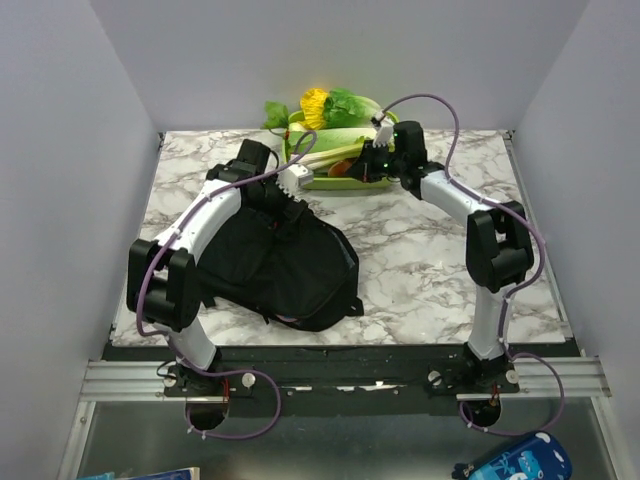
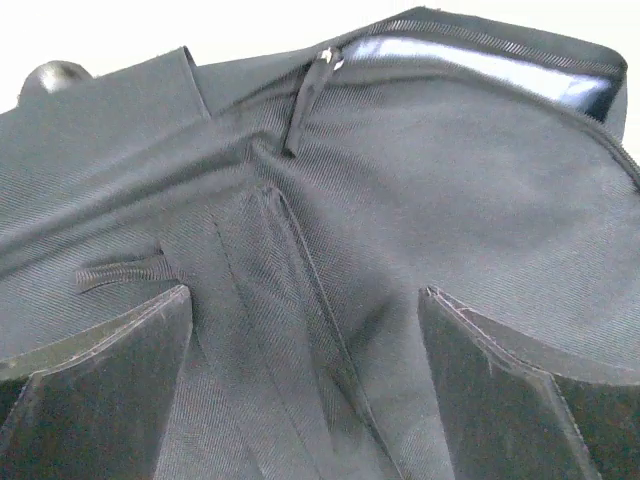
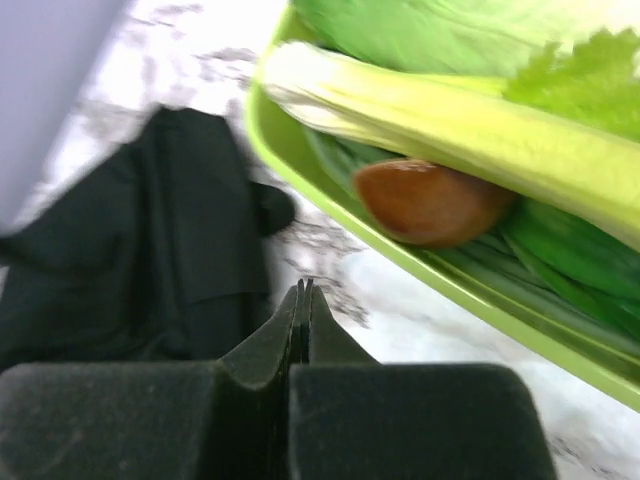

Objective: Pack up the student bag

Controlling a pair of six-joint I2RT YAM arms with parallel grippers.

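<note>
A black student bag [image 1: 270,270] lies crumpled on the left half of the marble table; zips and folds fill the left wrist view [image 2: 500,230]. My left gripper [image 1: 285,210] hangs over the bag's upper part, its fingers wide open with fabric beneath and between them in view. My right gripper [image 1: 360,170] is shut, at the front rim of the green vegetable basket [image 1: 335,183]. In the right wrist view its closed tips [image 3: 303,295] show nothing between them, with the bag behind to the left.
The basket holds cabbage, celery [image 3: 430,120], a brown round item [image 3: 425,200] and other greens. The right half of the table [image 1: 420,270] is clear. A blue case [image 1: 515,460] lies below the table's front at right.
</note>
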